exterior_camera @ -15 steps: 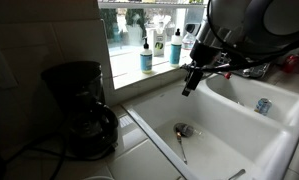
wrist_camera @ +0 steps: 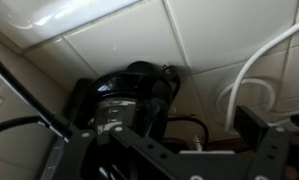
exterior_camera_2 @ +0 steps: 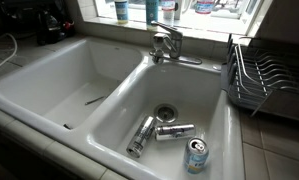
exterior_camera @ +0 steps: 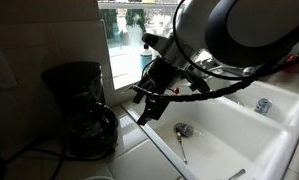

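Note:
In exterior view 1 my gripper [exterior_camera: 142, 108] hangs open over the sink's left edge, right of a black coffee maker [exterior_camera: 81, 112] on the tiled counter. Nothing shows between its fingers. The wrist view looks down on the coffee maker [wrist_camera: 129, 92], whose dark round top and glass lie partly behind the left side of my gripper. I cannot make out the gripper in exterior view 2.
A white double sink [exterior_camera_2: 119, 100] fills the middle. One basin holds a standing can [exterior_camera_2: 196, 155] and two lying cans. A dish rack [exterior_camera_2: 274, 75] stands right, the faucet [exterior_camera_2: 171, 42] behind. A white cord [wrist_camera: 247, 70] crosses the counter.
My gripper has moved left across the sink toward the coffee maker, coming somewhat lower. The arm now covers most of the bottles on the window sill. The coffee maker has stayed put.

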